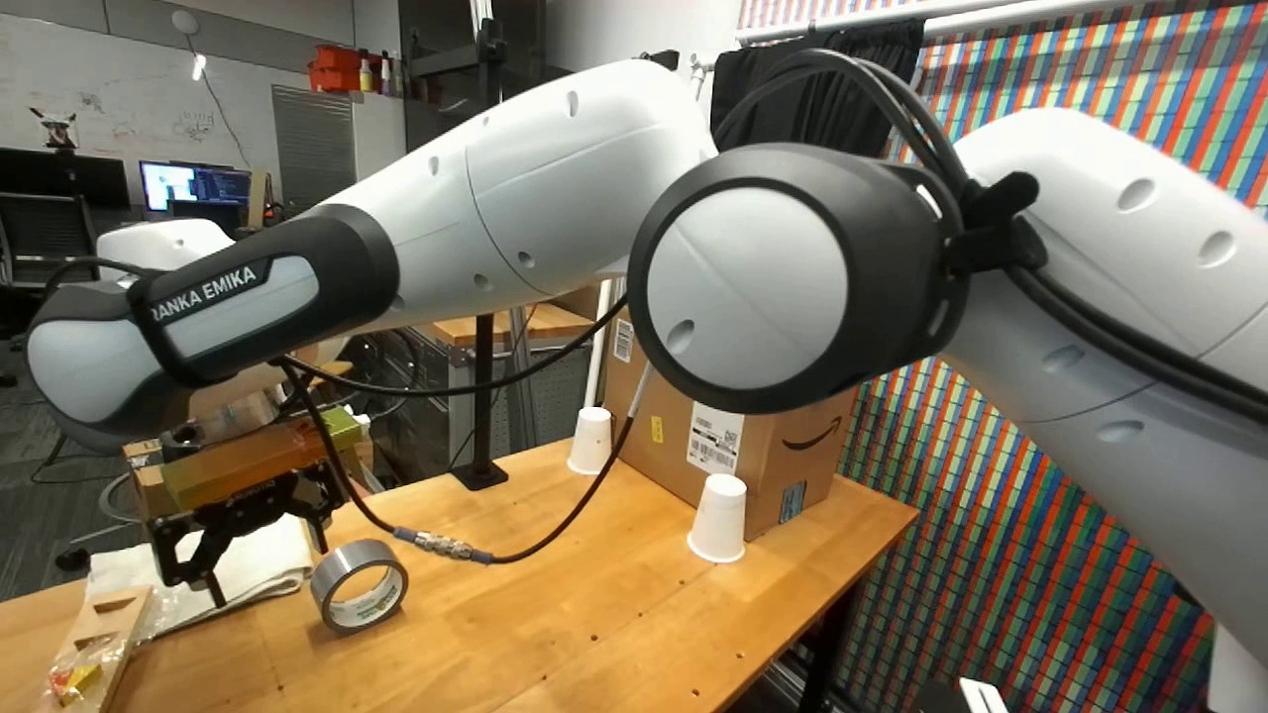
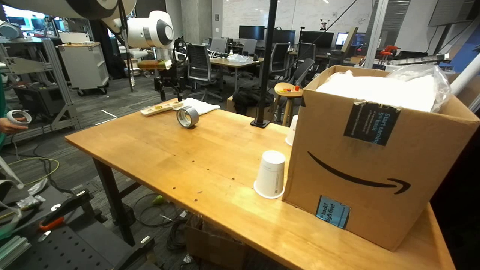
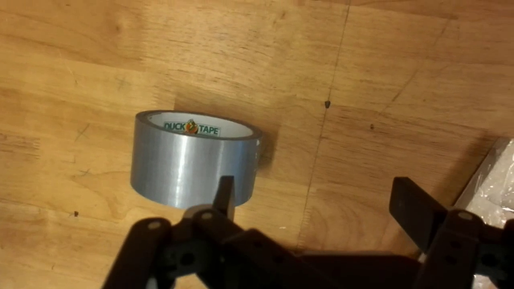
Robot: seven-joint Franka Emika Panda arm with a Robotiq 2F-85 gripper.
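Observation:
A roll of silver duct tape [image 3: 192, 168] stands on its edge on the wooden table, its printed inner core showing in the wrist view. My gripper is open above the table, its fingers wide apart with bare wood between them. One fingertip [image 3: 225, 195] overlaps the roll's near right end in that view; whether they touch I cannot tell. From the first exterior view, the gripper [image 1: 271, 568] hangs just to the left of the tape roll [image 1: 360, 584], over the folded white cloth [image 1: 256, 564].
A wooden piece in clear plastic [image 1: 105, 642] lies left of the cloth. Two upside-down white cups [image 2: 270, 174] [image 1: 590, 440] and a cardboard box [image 2: 351, 180] occupy the table's other end. A black post [image 2: 265, 67] rises at its edge. Mid-table is free.

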